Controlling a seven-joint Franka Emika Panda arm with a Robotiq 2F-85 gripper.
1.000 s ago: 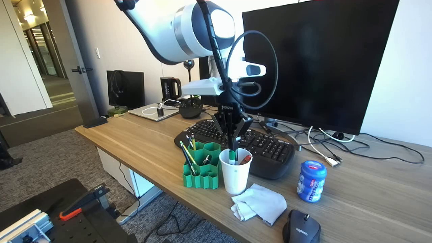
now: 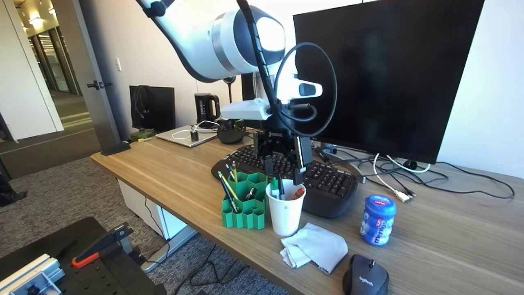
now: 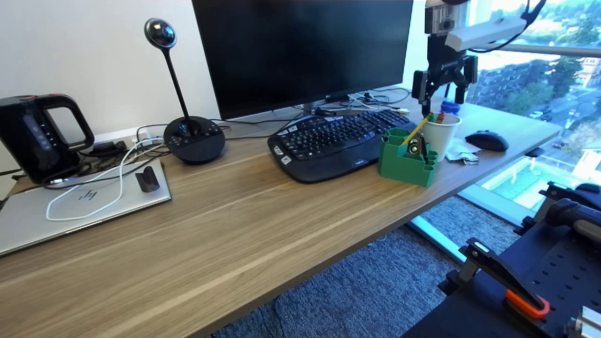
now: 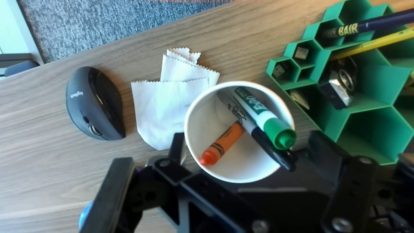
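Note:
My gripper (image 2: 284,177) stands open just above the white cup (image 2: 285,216), its fingers spread to either side of the cup's mouth. Inside the cup, in the wrist view, a green-capped Expo marker (image 4: 254,105) and a black-capped Sharpie (image 4: 267,145) lean together against the rim. An orange crayon (image 4: 223,143) rests lower in the same cup. None of these is held. Beside the cup sits the green honeycomb organizer (image 2: 244,221), with pens, a yellow pencil (image 4: 372,43) and small items in its cells.
A folded white cloth (image 2: 317,246) and a black mouse (image 2: 366,276) lie near the desk's front edge. The blue Mentos bottle (image 2: 378,219) stands to the right. Behind the cup are the keyboard (image 2: 326,189) and monitor (image 2: 388,73). Bare desk (image 3: 236,225) stretches out left of the organizer.
One second ago the fingers were closed at the green marker's top over the cup. Now they are spread apart, and the marker leans loose in the cup. The cup has not moved.

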